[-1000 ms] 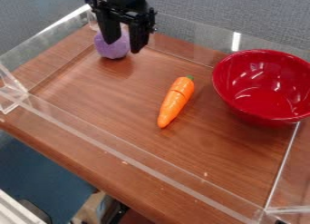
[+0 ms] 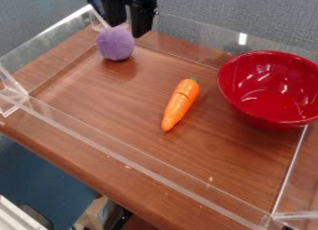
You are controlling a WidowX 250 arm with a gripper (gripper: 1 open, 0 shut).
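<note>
My black gripper (image 2: pixel 125 20) is at the top, left of centre, just above a purple round object (image 2: pixel 115 44) at the back left of the wooden surface. Its two dark fingers hang apart, open, with the purple object below them. An orange carrot (image 2: pixel 180 104) lies near the middle, and a red bowl (image 2: pixel 267 103) stands on the right.
Clear low walls edge the wooden surface (image 2: pixel 99 113) on the visible sides, with a grey wall behind. The left and front middle of the surface are clear.
My gripper has risen away from the purple object, showing more of it. The carrot and bowl have not moved.
</note>
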